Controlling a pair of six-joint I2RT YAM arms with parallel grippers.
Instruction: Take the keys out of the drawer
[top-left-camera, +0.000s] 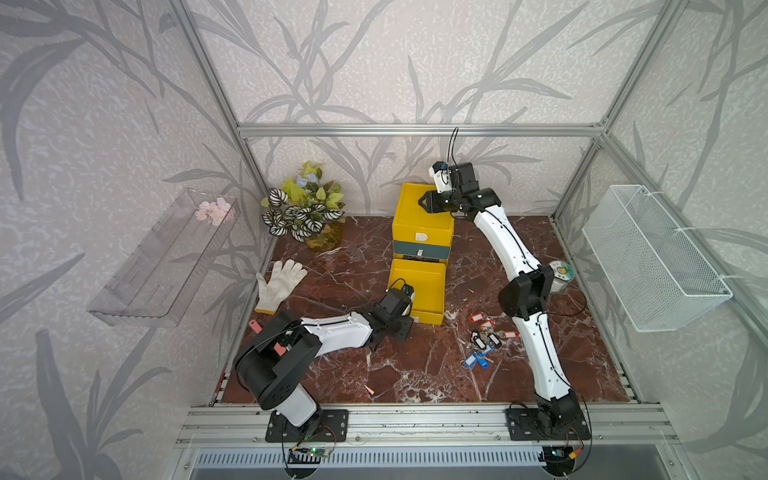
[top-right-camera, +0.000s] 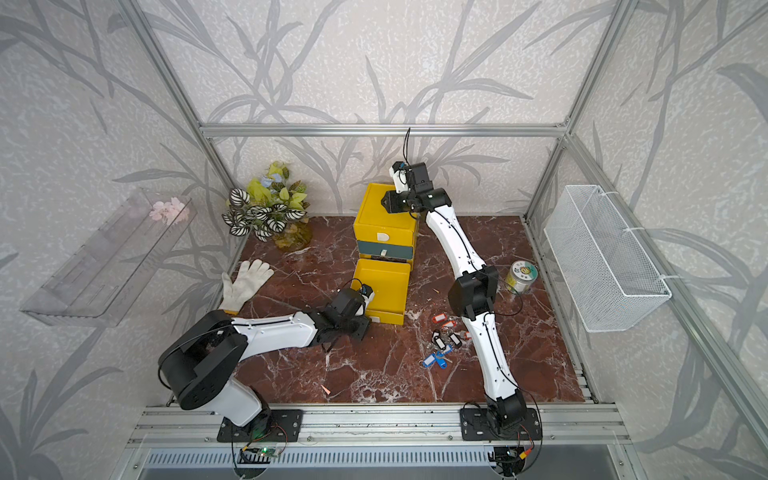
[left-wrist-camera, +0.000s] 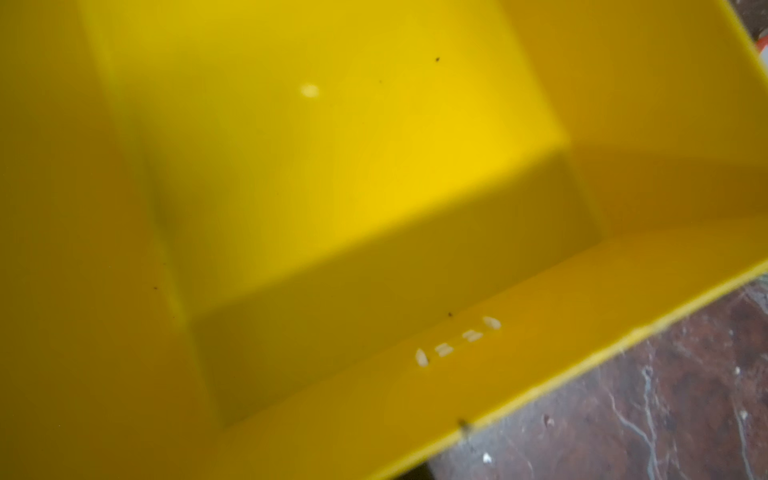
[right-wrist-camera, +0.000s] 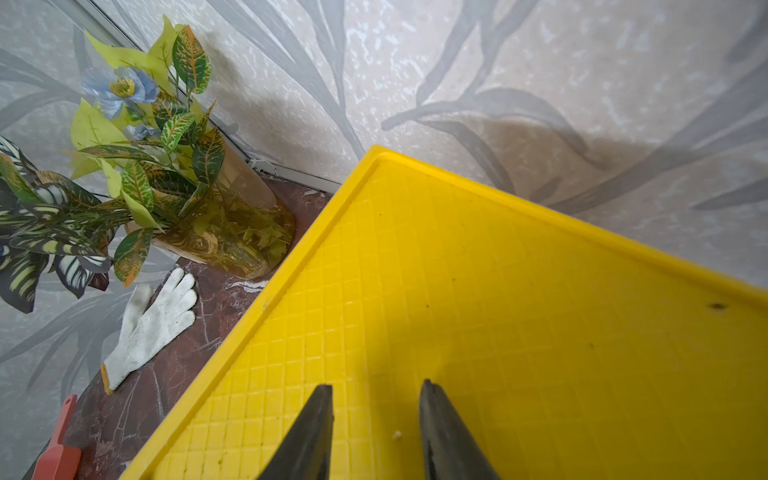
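Observation:
The yellow drawer (top-left-camera: 428, 292) is pulled out in front of the cabinet (top-left-camera: 422, 212); its interior looks empty in the left wrist view (left-wrist-camera: 344, 160). My left gripper (top-left-camera: 400, 324) is at the drawer's front left; its fingers are not clear in any view. My right gripper stands open over the cabinet's top, nothing between its fingers. Several keys with red, black and blue tags (top-left-camera: 484, 344) lie on the table right of the drawer.
A potted plant (top-left-camera: 304, 208) stands back left, a glove (top-left-camera: 280, 284) and red scoop below it. A can (top-right-camera: 521, 276) stands at the right. The table's front middle is mostly clear.

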